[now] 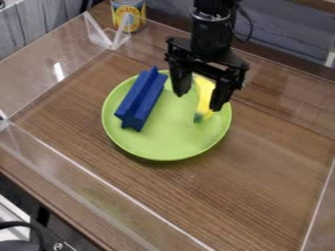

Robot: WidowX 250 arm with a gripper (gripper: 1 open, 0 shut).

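My black gripper (202,80) hangs over the right side of a green plate (170,142), its fingers apart. A yellow banana-like piece (205,106) with a green tip lies on the plate just beneath and between the fingers, partly hidden by them. A long blue block (139,98) lies on the plate's left half.
A can (127,17) stands at the back left. The wooden table (249,176) is clear to the right and in front. A dark cable shows at the lower left corner.
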